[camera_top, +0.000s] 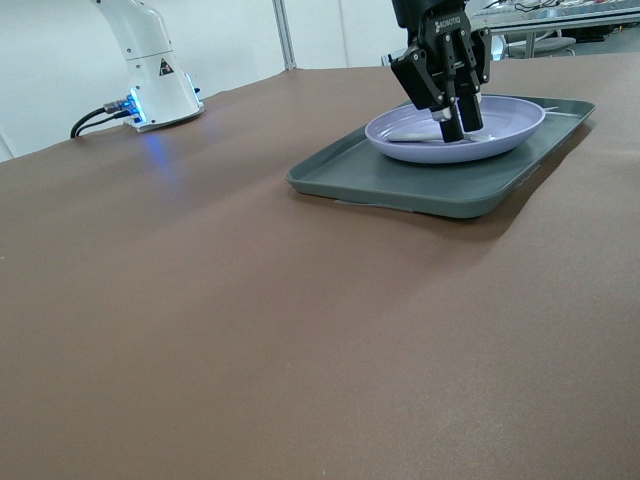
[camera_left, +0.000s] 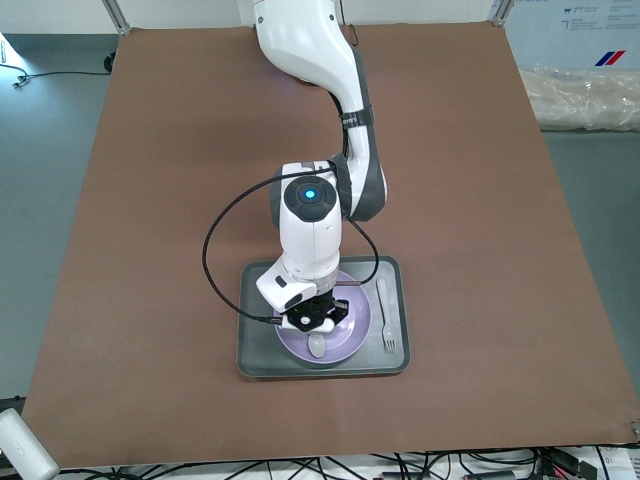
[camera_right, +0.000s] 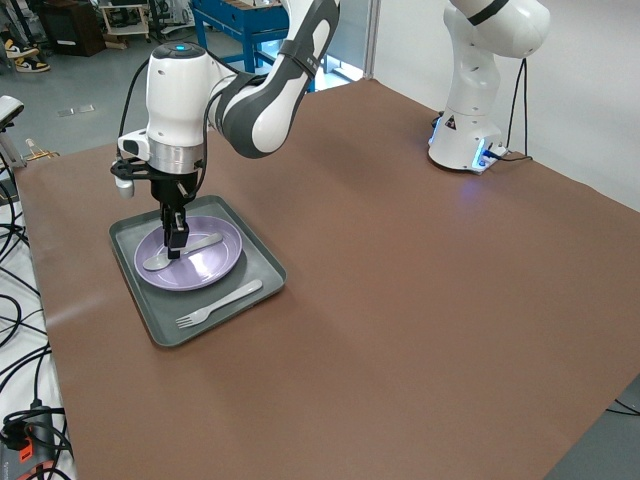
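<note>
A grey tray (camera_left: 258, 351) holds a lilac plate (camera_right: 205, 265) and a white fork (camera_right: 218, 304). A white spoon (camera_right: 157, 262) lies on the plate. My black gripper (camera_top: 460, 125) is down over the plate, its fingertips at the spoon's handle in the top view; whether it holds the handle cannot be told. In the left view the arm hides much of the plate and the spoon's handle, and only the spoon's bowl (camera_left: 316, 346) shows below the gripper.
The brown table (camera_right: 420, 340) is clear around the tray. The base of my white arm (camera_right: 465, 120) stands at the table's far edge in the right view. Cables and equipment line the table's outer edge.
</note>
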